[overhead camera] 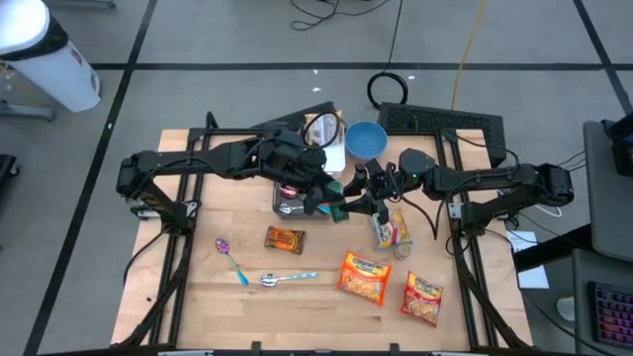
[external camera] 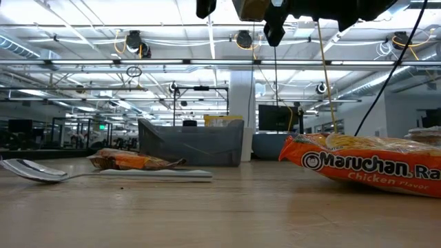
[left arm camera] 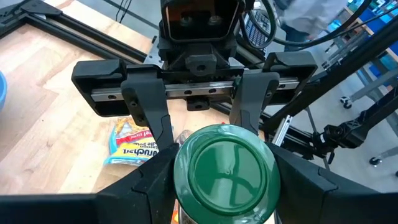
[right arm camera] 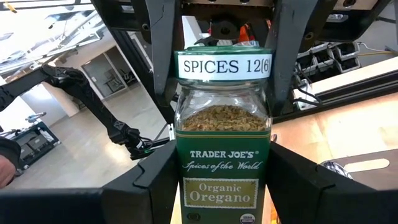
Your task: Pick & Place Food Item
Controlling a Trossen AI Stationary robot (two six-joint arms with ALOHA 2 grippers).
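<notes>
A glass oregano jar [right arm camera: 224,165] with a green label and green lid hangs above the table between both arms. From the left wrist view its round green end [left arm camera: 227,174] faces the camera. My left gripper is shut on it, black pads against both sides. In the right wrist view, the right gripper's [right arm camera: 222,186] pads also press the jar from either side of its label. Seen from above, the two grippers meet around the jar [overhead camera: 338,212] near the grey bin's right end.
The grey bin [external camera: 189,145] and a blue bowl [overhead camera: 366,139] stand at the back. Two ramen packets [overhead camera: 364,278] [overhead camera: 422,299] lie front right, another packet [overhead camera: 392,229] behind them. A brown-orange packet [overhead camera: 285,239], a spoon [overhead camera: 287,279] and a colourful spoon [overhead camera: 232,262] lie left.
</notes>
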